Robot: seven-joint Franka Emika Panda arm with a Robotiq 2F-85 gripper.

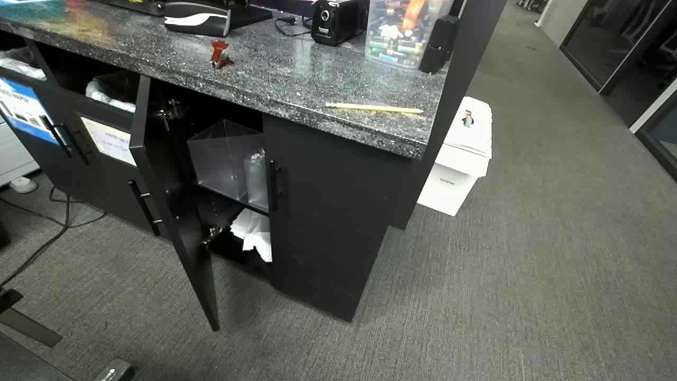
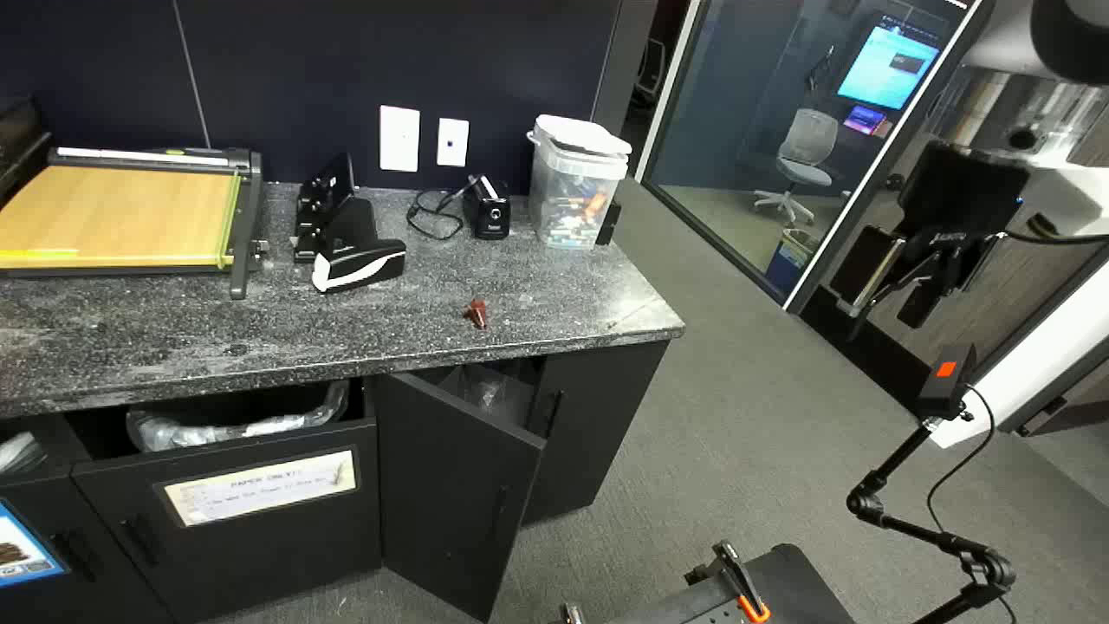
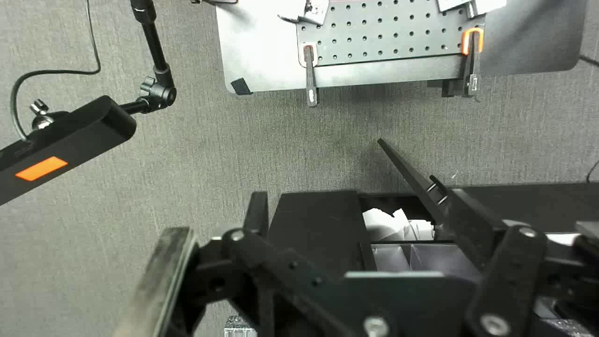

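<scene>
My gripper (image 2: 906, 279) hangs at the upper right in exterior view 2, off to the right of the counter, its fingers apart and empty. In the wrist view its dark fingers (image 3: 257, 216) are spread wide above the cabinet. The black cabinet door (image 1: 174, 216) stands partly open, swung out over the floor. Inside, a clear bin (image 1: 216, 155) sits on the shelf, with crumpled white paper (image 1: 254, 235) below. On the speckled countertop (image 1: 285, 82) lie a yellow pencil (image 1: 374, 108) near the right end and a red staple remover (image 1: 219, 55) near the front edge.
A stapler (image 2: 359, 265), an electric sharpener (image 2: 486, 211), a lidded tub of batteries (image 2: 574, 187) and a paper cutter (image 2: 125, 213) line the counter's back. A white bin (image 1: 454, 162) stands beside the cabinet. A camera arm (image 3: 67, 146) and clamped table (image 3: 393, 70) border the open floor.
</scene>
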